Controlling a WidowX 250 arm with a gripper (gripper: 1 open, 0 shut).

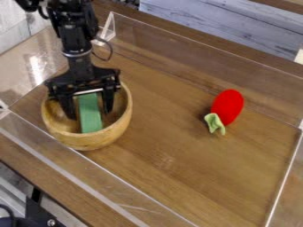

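Observation:
A wooden bowl (112, 129) sits at the left of the table, with a green block (90, 119) lying inside it. My black gripper (88, 102) is lowered into the bowl from above, open, its fingers around the upper part of the green block; whether they touch it is hard to tell.
A red object (228, 105) with a pale green piece (214, 123) at its lower left lies on the right side of the table (201, 177). The middle and front right of the table are clear. A raised edge runs along the back.

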